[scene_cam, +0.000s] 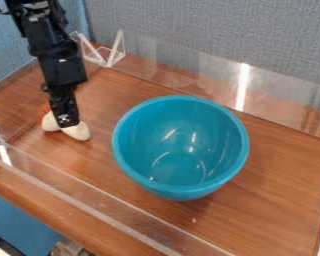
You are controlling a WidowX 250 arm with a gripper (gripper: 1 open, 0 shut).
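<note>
The black gripper [64, 113] is low on the left side of the wooden table, its tip down at a small white object [73, 130], which looks like a soft toy with a bit of orange at its left. The fingertips overlap the toy; whether anything is between them is hard to make out. A large turquoise bowl [180, 150] sits to the right, empty, apart from the toy.
A clear plastic stand is at the back left. Clear plastic barriers run along the front and back of the table [263, 210]. The table right of the bowl is clear.
</note>
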